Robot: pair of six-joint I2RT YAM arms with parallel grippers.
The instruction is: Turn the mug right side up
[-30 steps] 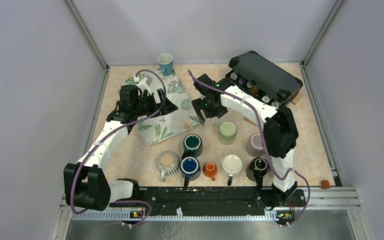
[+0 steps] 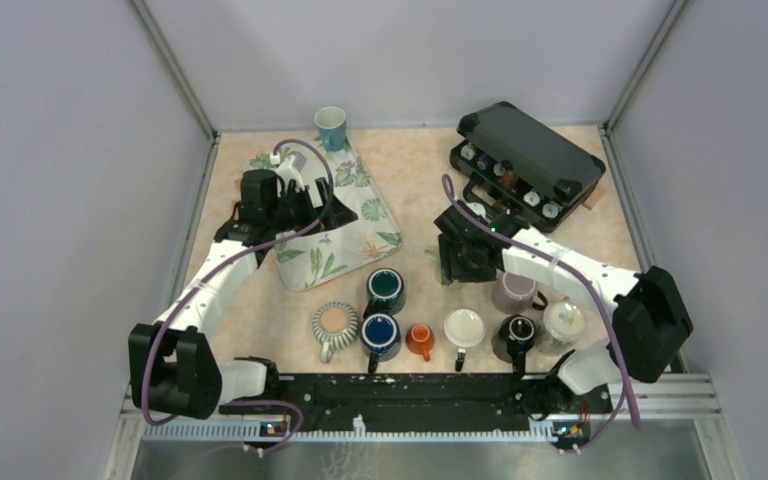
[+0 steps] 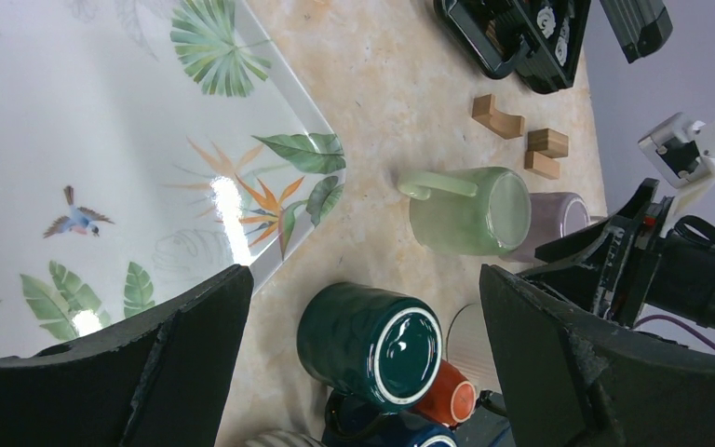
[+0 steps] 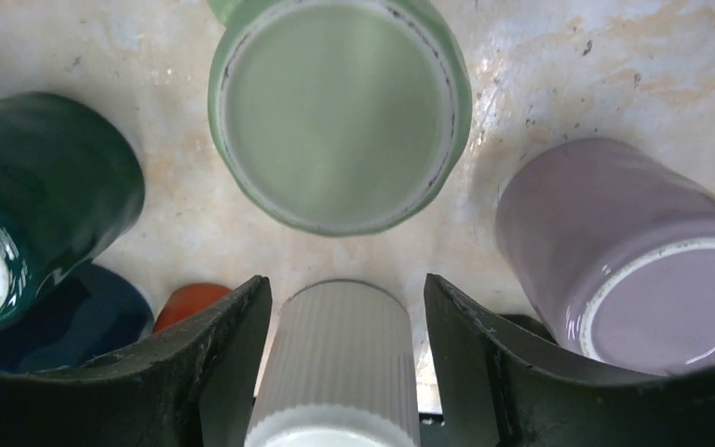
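Note:
A pale green mug stands bottom up on the table point(image 2: 420, 200), its handle toward the tray; in the right wrist view its base point(image 4: 340, 116) fills the upper middle. My right gripper point(image 2: 450, 262) is over this mug, fingers apart, nothing visibly held; from above it hides most of the mug. My left gripper point(image 2: 328, 205) hangs open over the floral tray point(image 3: 84, 168), nothing between its fingers.
Several upturned mugs crowd the front: dark green point(image 2: 386, 287), blue point(image 2: 381, 336), orange point(image 2: 420, 340), white point(image 2: 464, 328), mauve point(image 2: 510, 292), black point(image 2: 515, 340). A dark case point(image 2: 525, 150) occupies the back right; a light blue mug point(image 2: 330, 130) stands at the back.
My right arm has swung toward the front right, bringing its gripper from near the tray's corner to over the green mug. The left arm has stayed still.

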